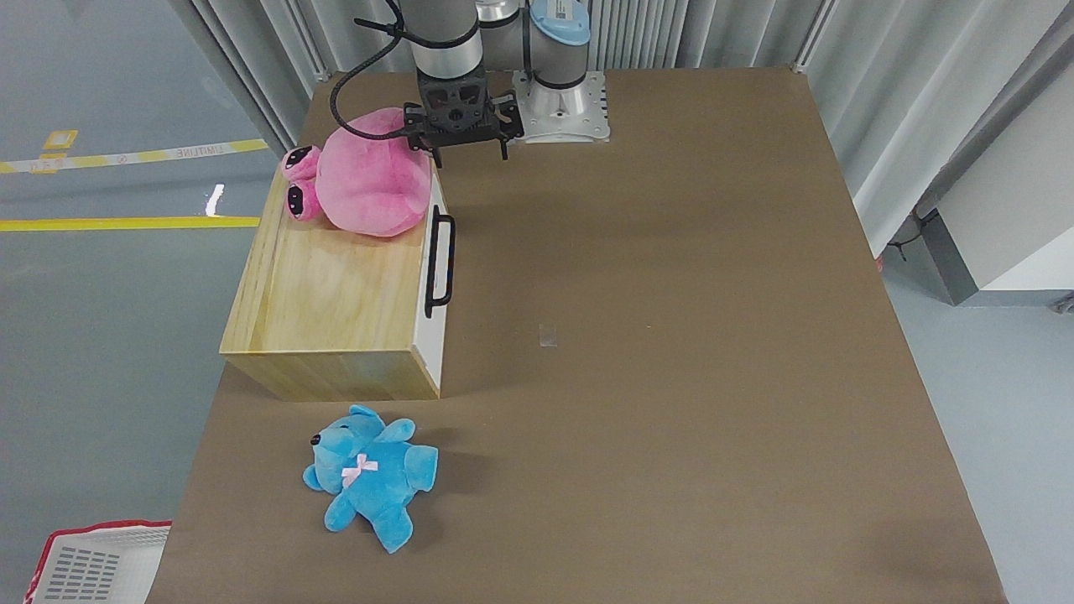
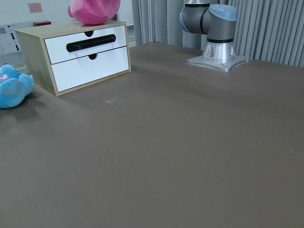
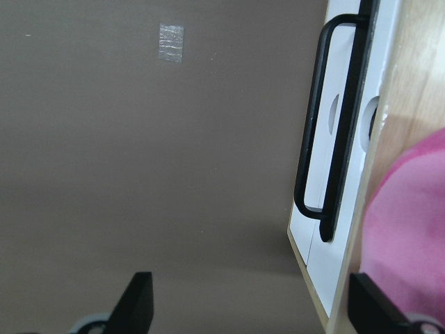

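Observation:
A pink plush toy [image 1: 372,181] rests on top of a small wooden two-drawer cabinet [image 1: 322,292], which has white fronts and a black bar handle [image 3: 313,118] on the upper drawer; both drawers look closed. My gripper is above the cabinet's front edge beside the pink plush, open, its fingers spread wide with the drawer front between them below. A blue plush bear [image 1: 372,473] with a pink bow lies on the table below the cabinet in the front view, also at the left edge of the left view.
The brown table [image 1: 725,352] is clear across its middle and right side. The arm's base [image 1: 564,116] is bolted at the back edge. A white basket with a red rim [image 1: 101,564] sits off the table at the lower left.

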